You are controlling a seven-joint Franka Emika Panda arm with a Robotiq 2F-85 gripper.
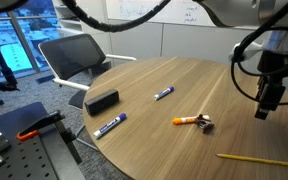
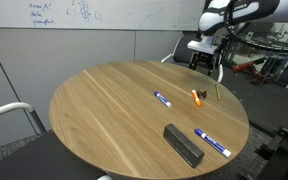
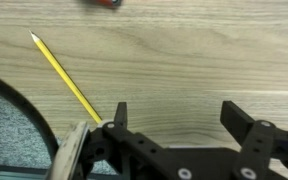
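My gripper stands open above the wooden table, its black fingers wide apart with only bare wood between them. In exterior view 1 it hangs over the right side, behind a yellow pencil (image 1: 256, 159). That pencil (image 3: 64, 75) slants across the left of the wrist view, outside the fingers. An orange marker (image 1: 187, 120) lies left of the gripper, with a small dark-and-silver object (image 1: 205, 124) at its right end; I cannot tell what this is. In exterior view 2 the orange marker (image 2: 196, 98) and pencil (image 2: 218, 92) lie near the far end.
A dark block (image 1: 102, 102), a blue-and-white marker (image 1: 110, 126) and another blue marker (image 1: 164, 93) are spread across the left and middle. The wood between them is clear. A dark cable loops beside the gripper. Chairs stand around the table.
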